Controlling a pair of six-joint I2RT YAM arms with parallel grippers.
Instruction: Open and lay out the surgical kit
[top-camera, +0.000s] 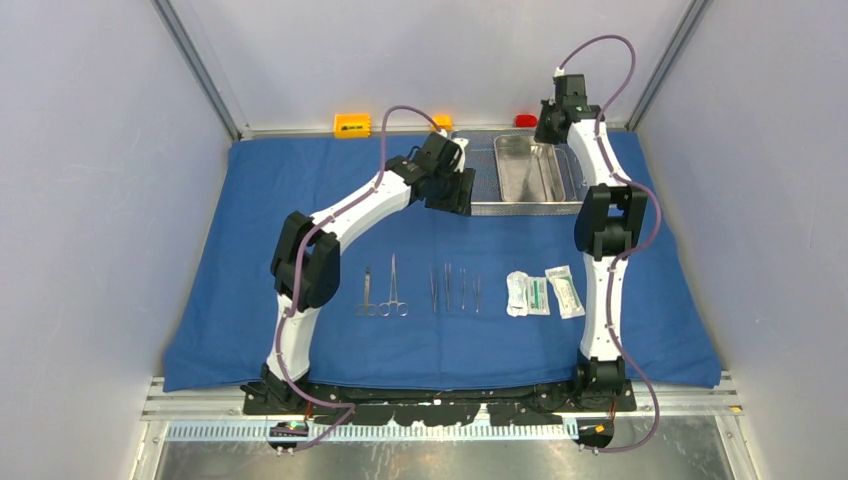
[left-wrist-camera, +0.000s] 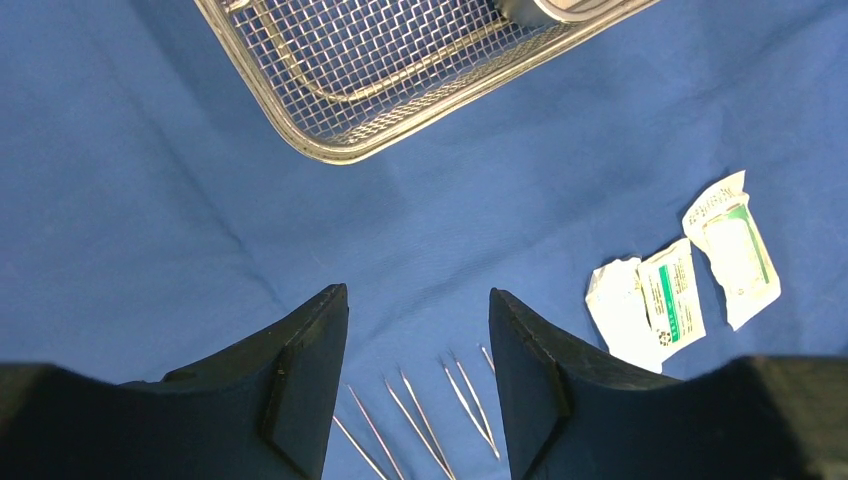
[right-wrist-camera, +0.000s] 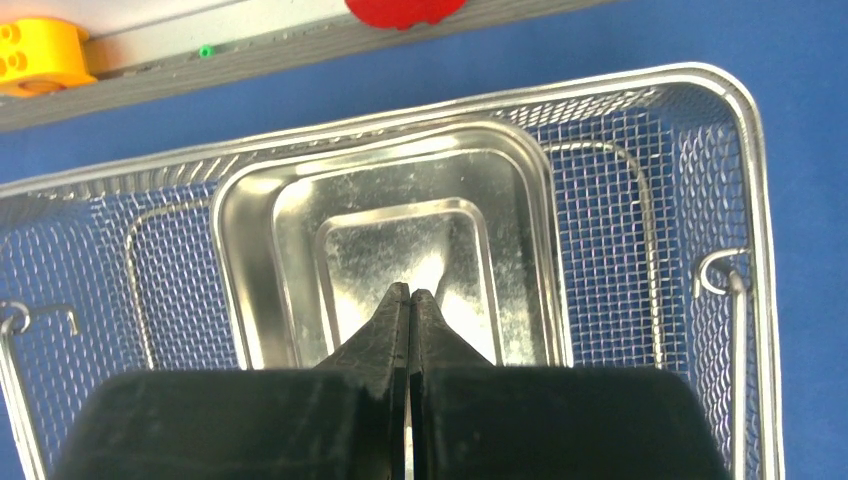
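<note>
The wire mesh basket (top-camera: 522, 209) stands at the back of the blue cloth, and a shiny metal tray (right-wrist-camera: 520, 250) lies inside it. Over that tray my right gripper points down, fingertips together, and nothing shows between them. My left gripper is open and empty, above the cloth by the basket's front left corner. Laid out in a row nearer the front are two scissor-like instruments, one being long scissors (top-camera: 394, 290), several thin tweezers (top-camera: 448, 285), and three packets, among them a white packet (top-camera: 516, 293) and a green-and-white packet (top-camera: 537, 295).
Along the back edge sit a yellow bin (top-camera: 352, 125), a smaller yellow piece (right-wrist-camera: 45, 55) and a red piece (right-wrist-camera: 405, 8). Grey walls close in both sides. Bare blue cloth (top-camera: 270, 200) lies at the left and between basket and laid-out row.
</note>
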